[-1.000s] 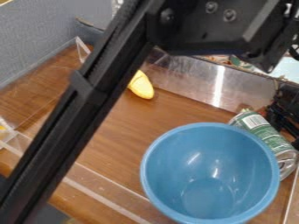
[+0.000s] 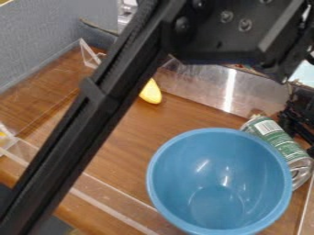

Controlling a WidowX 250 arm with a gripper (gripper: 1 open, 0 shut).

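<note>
A large blue bowl (image 2: 218, 188) sits at the lower right of the wooden surface. Behind its right rim a green and silver can (image 2: 274, 139) lies on its side. A yellow object (image 2: 151, 92), partly behind the black arm, lies on the wood in the upper middle. The black arm crosses the view diagonally from top right to lower left. I cannot make out the gripper's fingertips; a dark mechanism at the right edge is too unclear to tell.
A grey padded wall (image 2: 37, 41) borders the left, a metal strip (image 2: 208, 84) the back. Clear plastic edging runs along the lower left. Bare wood lies left of the bowl.
The arm has shifted very slightly at the top. The bowl, can and yellow object look unmoved.
</note>
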